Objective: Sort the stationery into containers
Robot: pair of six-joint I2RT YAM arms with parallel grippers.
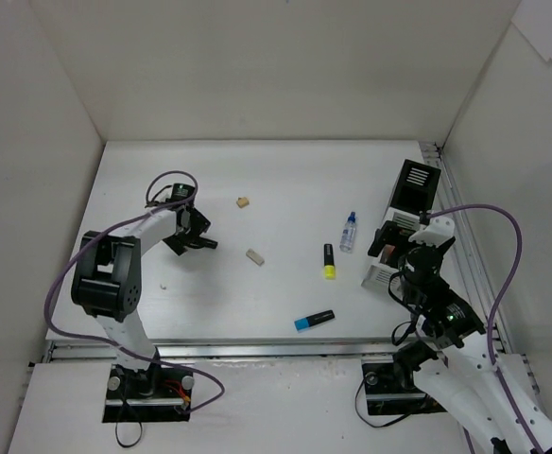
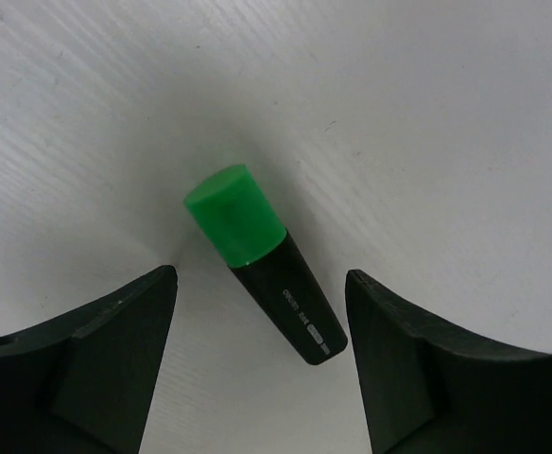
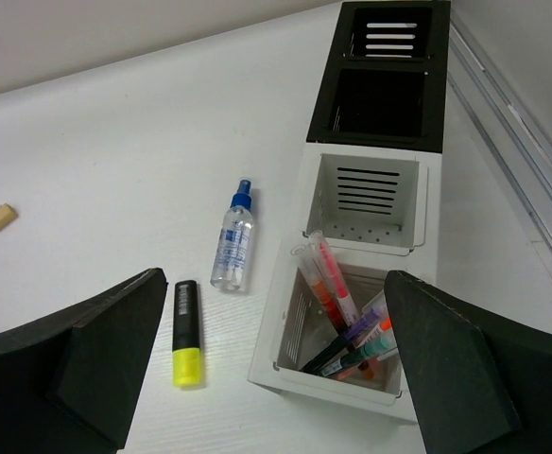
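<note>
In the left wrist view a highlighter with a green cap (image 2: 262,255) is in the air, just let go by the opening fingertips of my left gripper. A yellow-capped highlighter (image 3: 187,340), a blue-capped marker (image 1: 315,319) and a clear spray bottle (image 3: 233,241) lie mid-right. A small tan block (image 1: 243,201) and a pale eraser-like piece (image 1: 254,256) lie near the middle. My right gripper is open above a white container (image 3: 290,378) holding several pens and markers.
Behind the pen container are an empty white compartment (image 3: 366,199) and black containers (image 3: 375,142) along the right edge. The table's middle (image 1: 276,170) is mostly clear.
</note>
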